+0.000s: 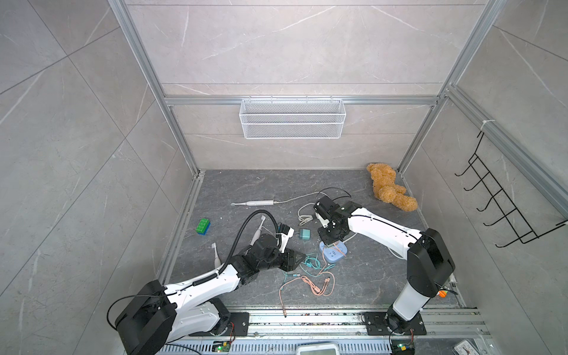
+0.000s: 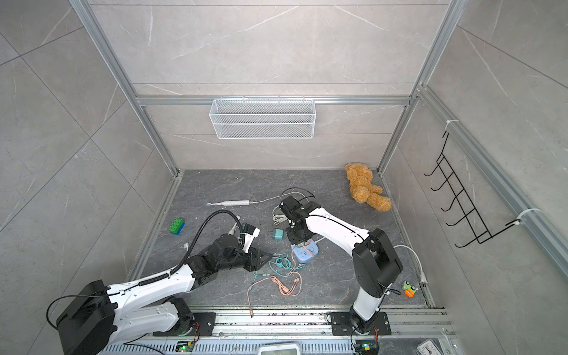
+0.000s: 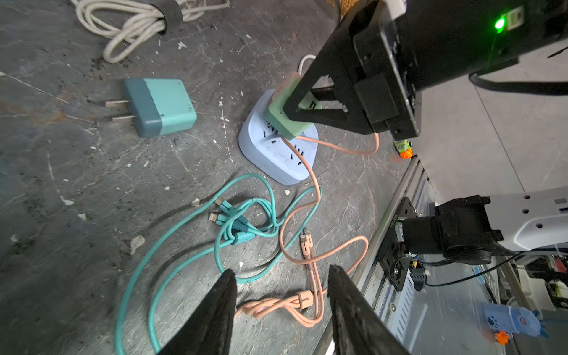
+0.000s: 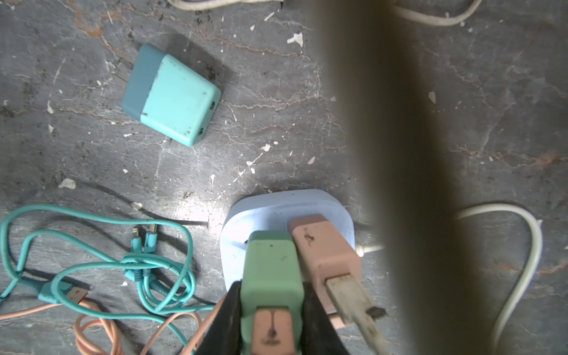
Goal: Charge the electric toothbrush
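My right gripper is shut on a green charger (image 4: 271,260) with a pink cable end in it. The charger is at the blue power strip (image 4: 254,208); how deep its prongs sit is hidden. Beside it on the strip stands a pink charger (image 4: 318,242) with a pale cable plug (image 4: 350,295) at it. My left gripper hangs above the cables, fingers apart and empty. One toothbrush (image 1: 259,203) lies at the back with a cable from its end. A second toothbrush (image 1: 258,234) and a third (image 1: 215,258) lie to the left.
A teal charger (image 3: 159,106) lies loose beside the strip. Teal cable (image 3: 273,201) and pink cable (image 3: 307,301) coils cover the front middle floor. A teddy bear (image 1: 390,188) sits at the back right, a green block (image 1: 202,225) far left.
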